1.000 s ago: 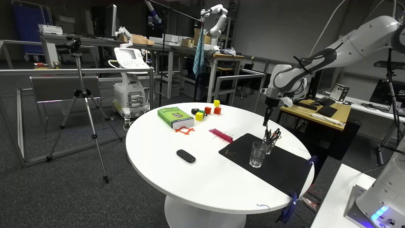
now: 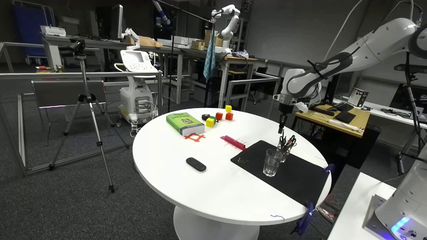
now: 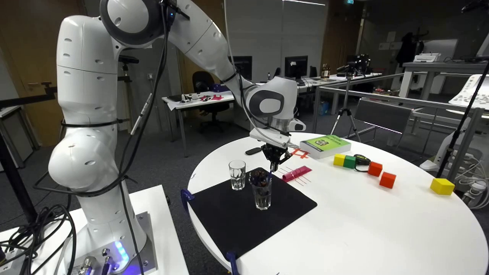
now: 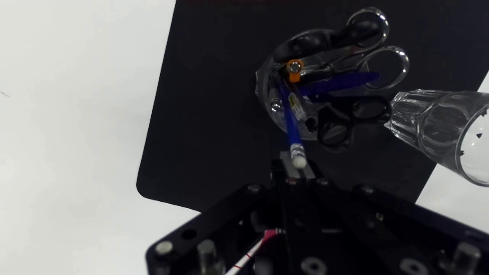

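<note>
My gripper is shut, directly over the edge of a glass of stationery (image 3: 262, 194) on the black mat (image 3: 229, 220). A blue pencil (image 4: 292, 123) leans out of that glass; in the wrist view its white eraser end overlaps the grey fingertips. Whether the fingers pinch it I cannot tell. Black-handled scissors (image 4: 353, 120), a dark blue pen (image 4: 341, 84) and an orange-tipped item (image 4: 294, 71) share the glass. Beside it an empty clear glass (image 2: 271, 163) stands upright on the mat.
A red-pink holder (image 2: 233, 142), a black remote (image 2: 196, 164), a green book (image 2: 182, 123) and several coloured cubes (image 3: 387, 179) lie elsewhere on the white table (image 2: 168, 148). Blue clamps (image 2: 307, 218) grip the mat's edge. The table's right side in the second exterior view is mostly clear.
My gripper has shifted very slightly and hangs a little more upright above the stationery glass. The table objects have not visibly moved.
</note>
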